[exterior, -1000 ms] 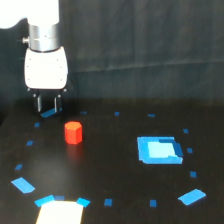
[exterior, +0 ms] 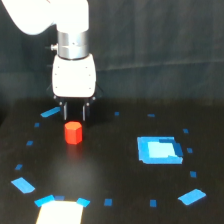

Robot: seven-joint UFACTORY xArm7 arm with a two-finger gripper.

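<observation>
A white robot arm hangs from the top left, its black gripper open just above a small red block on the dark table. To the right lies a blue-edged square with a pale centre.
Blue tape pieces mark the dark table in a scattered outline. A pale object is at the bottom edge, left of centre. The right and middle of the table are largely clear.
The arm and gripper have moved right, from left of the red block to above it. The block has not visibly moved.
</observation>
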